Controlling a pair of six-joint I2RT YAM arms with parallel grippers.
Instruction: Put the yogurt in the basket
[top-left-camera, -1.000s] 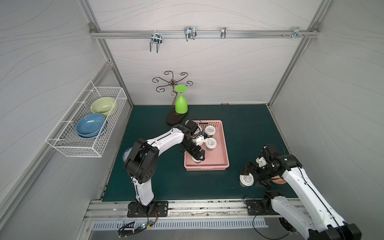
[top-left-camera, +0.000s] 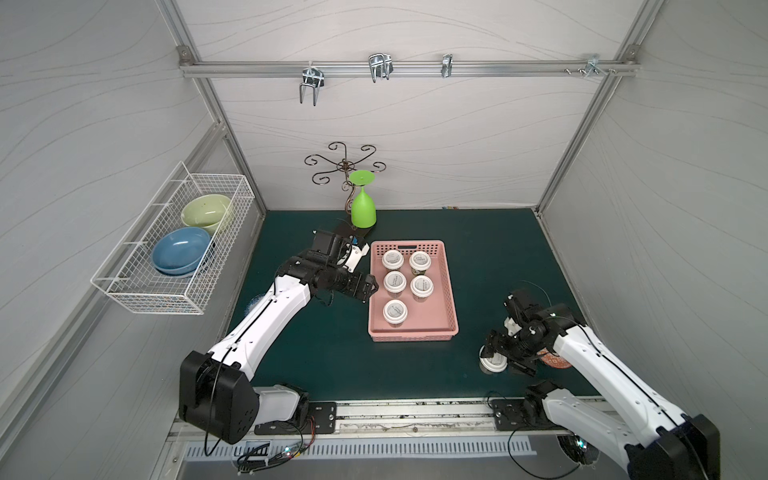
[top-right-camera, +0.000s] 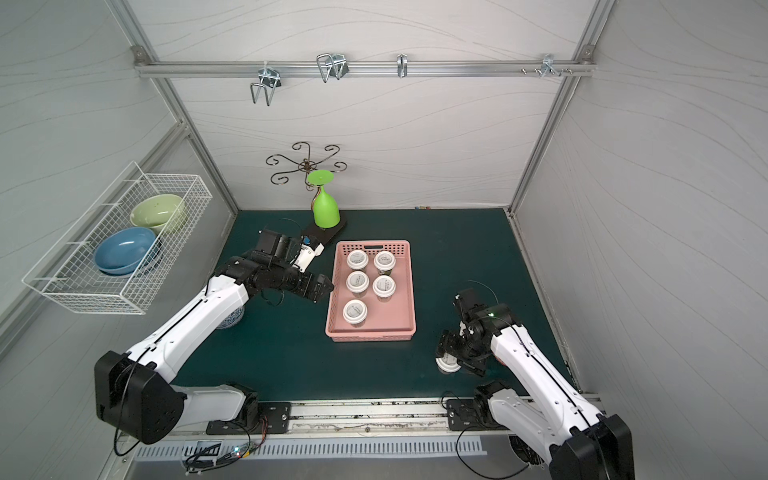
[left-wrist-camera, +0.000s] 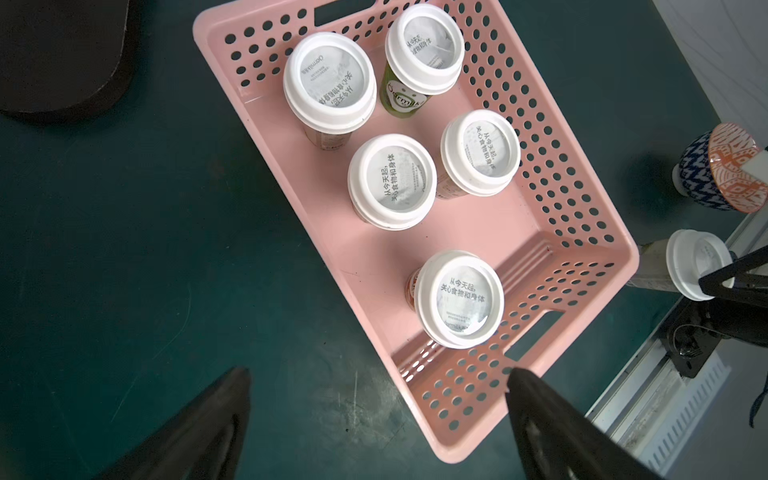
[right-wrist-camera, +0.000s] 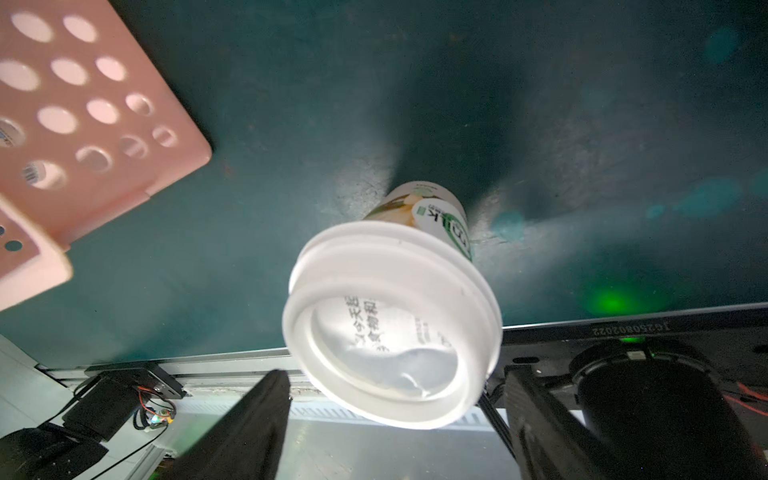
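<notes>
Several white-lidded yogurt cups stand upright in the pink basket (top-left-camera: 436, 326); the front one (left-wrist-camera: 464, 300) sits by itself near the basket's end wall in the left wrist view. Another yogurt cup (right-wrist-camera: 400, 240) stands on the green table, right of the basket. My right gripper has its fingers on either side of that cup's lid, apart, with narrow gaps showing. In the top left view it partly covers the cup (top-left-camera: 493, 365). My left gripper (top-left-camera: 371, 288) is open and empty, over the basket's left edge.
A patterned bowl (left-wrist-camera: 716, 168) lies by the right arm, mostly hidden under it from above. Behind the basket stands an upturned green goblet (top-left-camera: 363, 209). A wire rack (top-left-camera: 152, 302) with two bowls hangs on the left wall. The table between basket and right gripper is clear.
My left arm has swung left and back from over the cups, uncovering the front one. The right gripper has come down and left around the loose cup, and its fingers look closer together.
</notes>
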